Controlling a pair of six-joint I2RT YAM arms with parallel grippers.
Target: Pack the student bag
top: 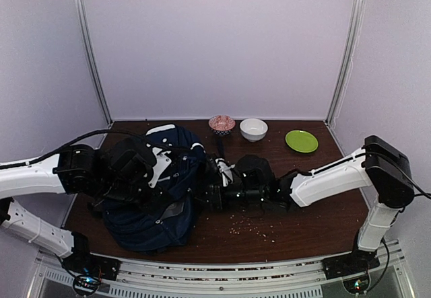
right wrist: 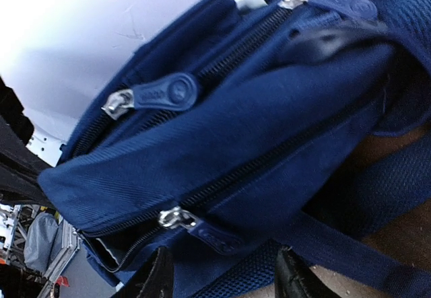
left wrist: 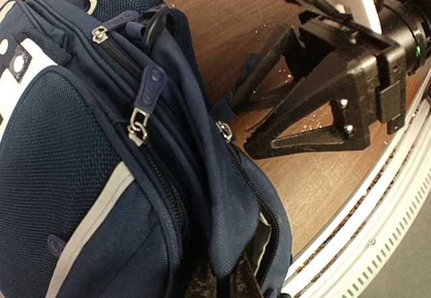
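Note:
The navy backpack (top: 151,234) lies on the left of the table. In the left wrist view, my left gripper is shut on a fold of bag fabric (left wrist: 232,210), beside a partly unzipped side pocket (left wrist: 266,234). My right gripper stands open at the bag's right side. Its two fingertips lie on either side of a metal-and-blue zipper pull (right wrist: 202,227) in the right wrist view, with nothing gripped. Another zipper pull (right wrist: 158,94) hangs on the zip above. What the bag holds is mostly hidden.
To the right of the bag's far end stand a red patterned bowl (top: 221,124) and a white bowl (top: 254,130), with a green plate (top: 302,141) to their right. Crumbs (top: 249,229) are scattered on the front table. A loose strap (right wrist: 350,251) lies beside the bag.

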